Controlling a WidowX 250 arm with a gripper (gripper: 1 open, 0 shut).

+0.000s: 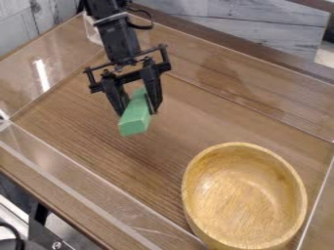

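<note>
My black gripper (136,96) reaches down from the top left over the wooden table, shut on a green object (135,121) that hangs beneath its fingers. A large yellow bowl (244,230) sits at the lower right; the gripper and green object are up and to the left of it.
The wooden tabletop (131,176) is clear between the gripper and the bowl, and also at the upper right. A marble-patterned wall (261,29) runs along the back. Dark cable shows at the lower left corner.
</note>
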